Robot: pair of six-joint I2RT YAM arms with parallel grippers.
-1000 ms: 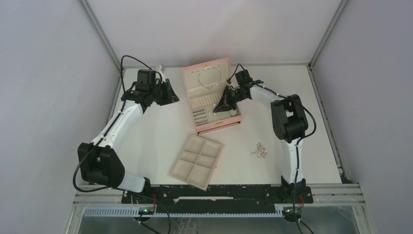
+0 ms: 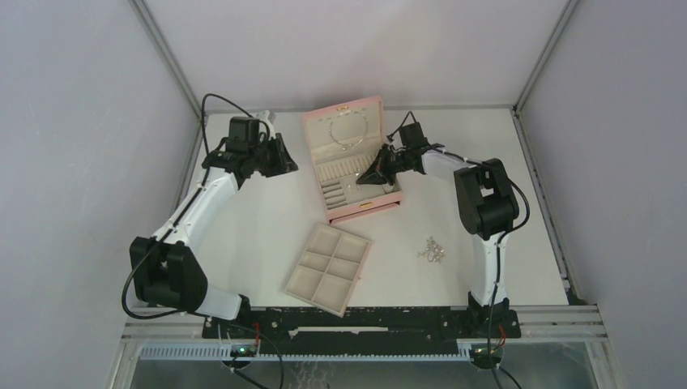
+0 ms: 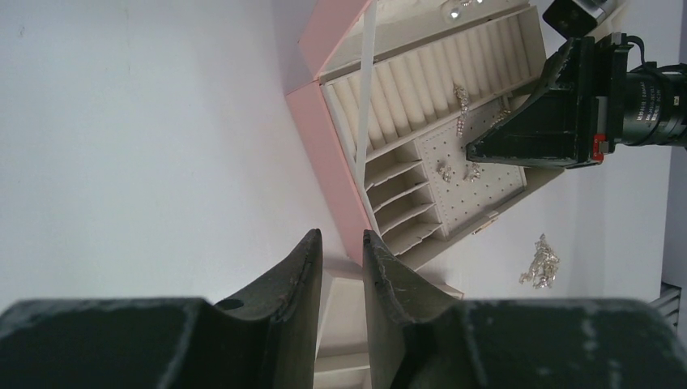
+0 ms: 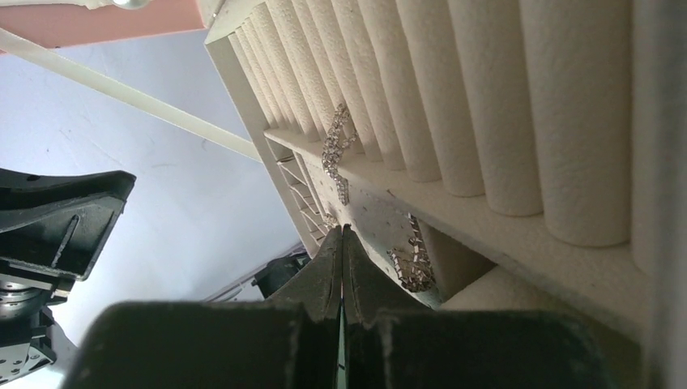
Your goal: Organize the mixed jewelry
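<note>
The pink jewelry box (image 2: 363, 211) stands with its lid up, a necklace (image 2: 349, 130) hanging inside the lid. Over its pegboard (image 3: 486, 198), my right gripper is shut with nothing visible between its fingers. Two small pieces of jewelry (image 3: 472, 172) rest on the pegboard. A sparkling chain (image 4: 334, 150) drapes from the ring rolls (image 3: 405, 93) onto the pegboard, and a bracelet-like piece (image 4: 414, 267) lies near the right gripper's tips. To the left of the box, my left gripper hangs open, a narrow gap between its fingers.
A beige compartment tray (image 2: 328, 267) lies empty in front of the box. A tangled pile of jewelry (image 2: 433, 250) sits on the white table at right. Bare table spreads left of the tray and around the pile.
My right arm has shifted slightly, its wrist tilting a little toward the front right while the tips stay over the pegboard. The left arm looks nearly still.
</note>
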